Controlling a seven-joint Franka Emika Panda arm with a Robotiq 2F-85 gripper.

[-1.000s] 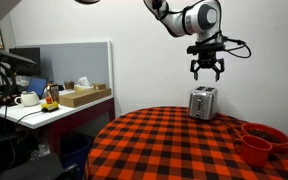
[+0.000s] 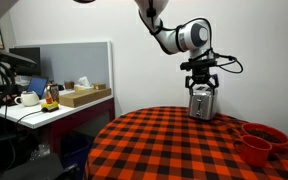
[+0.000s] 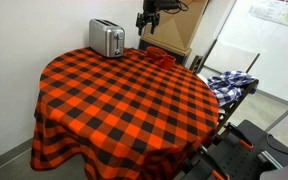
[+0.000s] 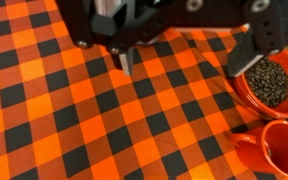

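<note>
My gripper [image 2: 201, 86] hangs above the table, open, with its fingers apart in the wrist view. Only checked cloth shows between them there. In exterior view 1 it overlaps the top of a silver toaster [image 2: 202, 105], while exterior view 2 shows the toaster [image 3: 107, 39] well to the left of the gripper [image 3: 146, 29]. A red bowl [image 4: 241, 94] holding dark small grains and a red mug [image 4: 274, 148] sit at the right of the wrist view, near the right finger. Both stand on the red-and-black checked tablecloth [image 3: 124, 95].
Most of the round table's cloth [image 2: 154, 140] is bare. Left of it, a white desk [image 2: 59, 112] carries a cardboard box [image 2: 81, 97], a white mug [image 2: 28, 98] and a monitor. A white wall [image 2: 149, 75] rises behind the table.
Over the last second my gripper has come down and shifted slightly left in exterior view 1, now overlapping the toaster's top. The toaster, bowl and mug have stayed put.
</note>
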